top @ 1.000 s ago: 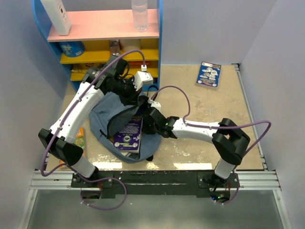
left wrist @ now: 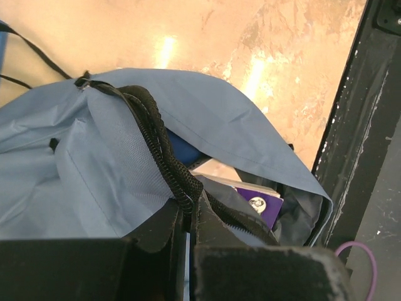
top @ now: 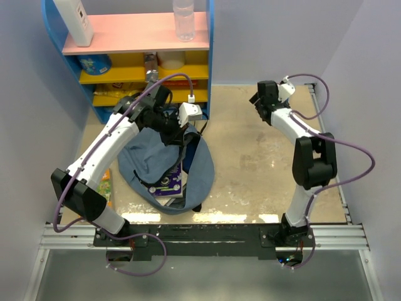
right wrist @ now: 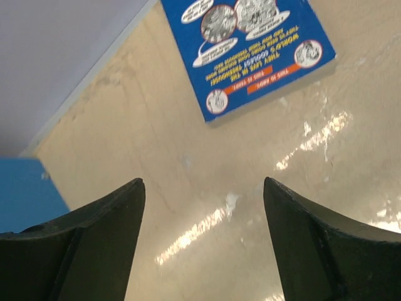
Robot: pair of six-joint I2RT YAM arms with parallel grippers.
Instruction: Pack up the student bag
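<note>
The blue-grey bag (top: 135,166) lies open at the left of the table, with a purple book (top: 168,185) inside, also seen partly under the flap in the left wrist view. My left gripper is shut on the bag's black zipper edge (left wrist: 160,144). At the back right of the table my right gripper is open above the bare surface beside a blue book (right wrist: 257,56), which the arm hides in the top view.
A shelf unit (top: 135,31) with bottles and containers stands at the back left. A colourful item (top: 103,188) lies at the left edge. The middle and front right of the table are clear.
My right gripper has moved from the bag up and right to over the bare table beside the blue book at the back right. The left arm has barely moved.
</note>
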